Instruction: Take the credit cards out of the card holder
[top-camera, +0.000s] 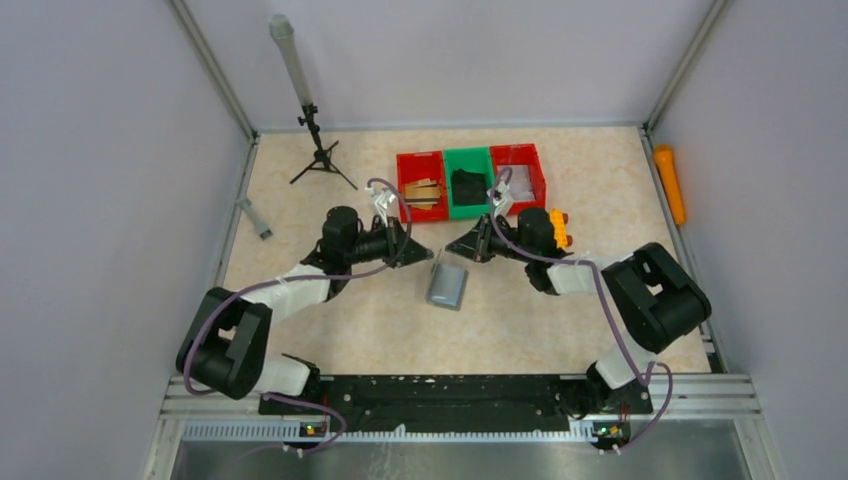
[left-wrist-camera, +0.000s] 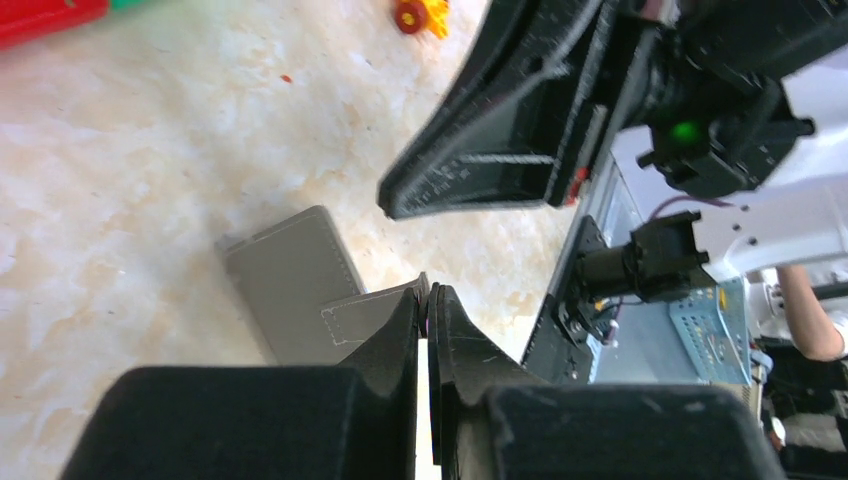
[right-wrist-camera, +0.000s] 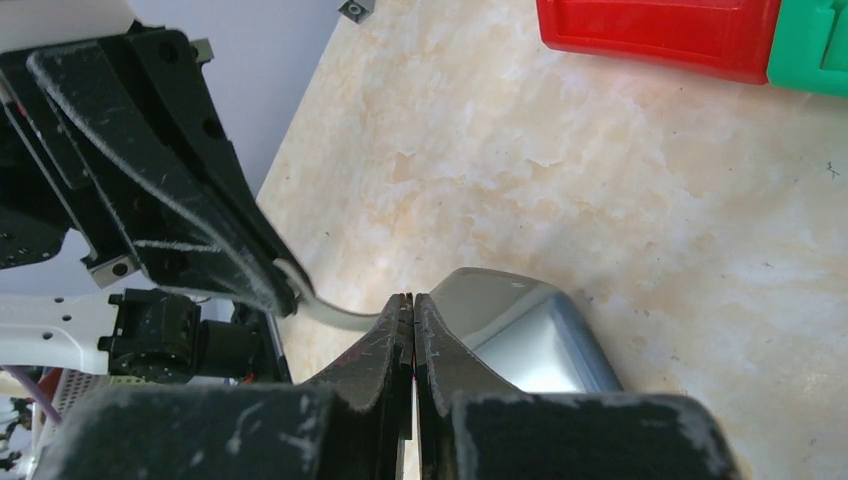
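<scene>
The grey card holder is below and between the two fingertips in the top view. My left gripper is shut on a thin grey flap of it. In the left wrist view the flap runs into those fingers, with the holder's plain grey cover behind. The right wrist view shows the flap curving from the left fingertips toward the holder, and a clear, shiny pane on its face. My right gripper is shut, nothing visible between its fingers. Cards cannot be made out.
Behind the arms stand a red bin with tan items, a green bin with something black, and another red bin with pale items. A yellow-orange toy lies behind the right arm. The front table is clear.
</scene>
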